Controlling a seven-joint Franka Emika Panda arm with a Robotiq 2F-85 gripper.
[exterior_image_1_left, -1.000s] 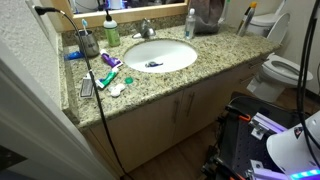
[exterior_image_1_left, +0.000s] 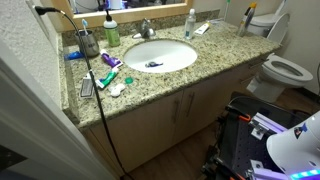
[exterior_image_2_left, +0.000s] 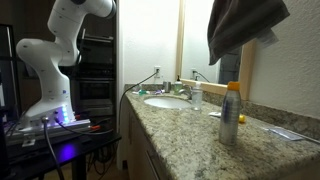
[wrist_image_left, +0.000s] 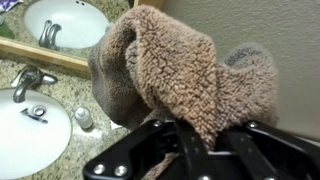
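A brown towel (wrist_image_left: 175, 75) fills the middle of the wrist view, bunched and folded over. My gripper is shut on it, with the cloth coming up between its dark fingers. In exterior view 2 the towel (exterior_image_2_left: 242, 22) hangs high at the top, above the counter (exterior_image_2_left: 185, 130) and clear of it. The gripper itself is out of that frame. Neither the towel nor the gripper shows in exterior view 1.
An orange-topped bottle (exterior_image_2_left: 230, 116) and a white bottle (exterior_image_2_left: 197, 96) stand on the counter below. Around the sink (exterior_image_1_left: 160, 56) lie small items, including a purple object (exterior_image_1_left: 110, 60) and a green one (exterior_image_1_left: 109, 78). A toilet (exterior_image_1_left: 284, 70) is beyond the counter's far end.
In exterior view 1 the towel hung near the top right above the counter a second ago.
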